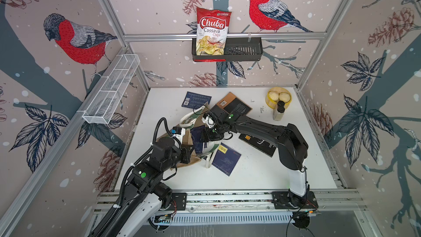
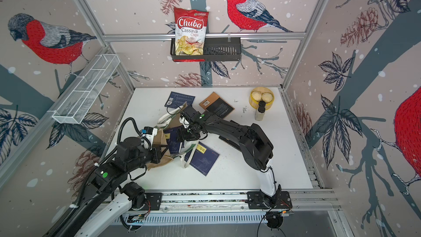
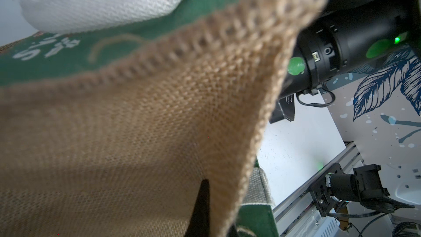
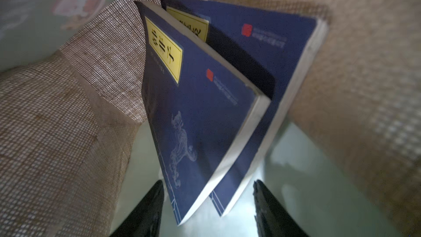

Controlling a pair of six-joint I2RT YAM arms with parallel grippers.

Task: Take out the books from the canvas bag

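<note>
The canvas bag (image 1: 188, 158) lies open on the table, burlap with green and white handles. Inside, the right wrist view shows two navy books with yellow labels, a front one (image 4: 193, 122) leaning on a rear one (image 4: 280, 39). My right gripper is open at the bag's mouth, its fingertips just short of the books' lower ends, nothing between them. My left gripper (image 1: 186, 151) is at the bag's near left side; the left wrist view shows a dark finger against the burlap, the other mostly hidden, so its state is unclear.
A navy book (image 1: 225, 162), a black book (image 1: 258, 145), a brown-black book (image 1: 234, 105) and another navy book (image 1: 195, 101) lie around the bag. A bamboo basket (image 1: 269, 103) and a jar (image 1: 278, 113) stand back right. The front right of the table is clear.
</note>
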